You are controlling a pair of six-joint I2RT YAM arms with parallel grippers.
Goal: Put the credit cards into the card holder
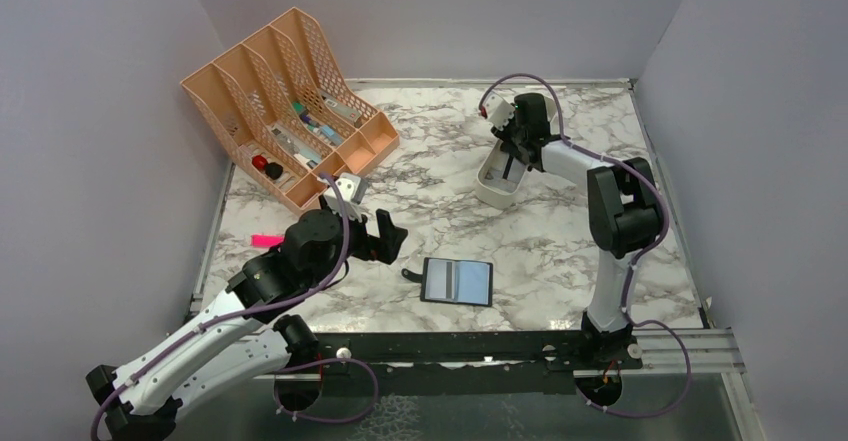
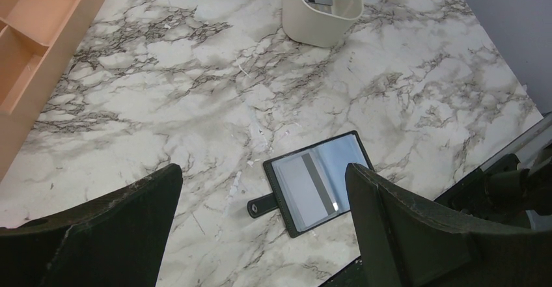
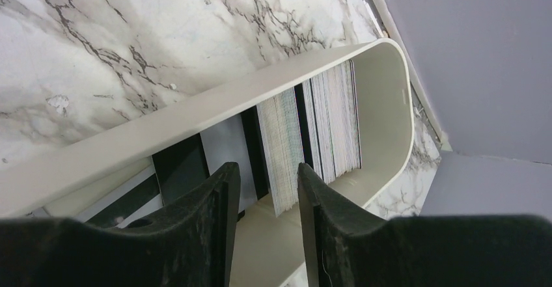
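Note:
The card holder (image 1: 457,282) lies spread flat near the table's front edge, a dark case with clear sleeves and a strap at its left. Past my left gripper, which is open and empty, the same holder shows on the table below. Several cards (image 3: 284,145) stand on edge in the long white bin (image 3: 384,181), pale edges upward, with dark and grey ones nearer. My right gripper is over the bin, partly open, its two fingers apart. Some cards appear in the gap between them; whether the fingers touch any I cannot tell.
An orange organiser (image 1: 380,141) with pens and small items fills the back left. A pink object (image 1: 267,241) lies partly behind the left arm. Grey walls close in the back and sides. Marble table between organiser and bin is clear.

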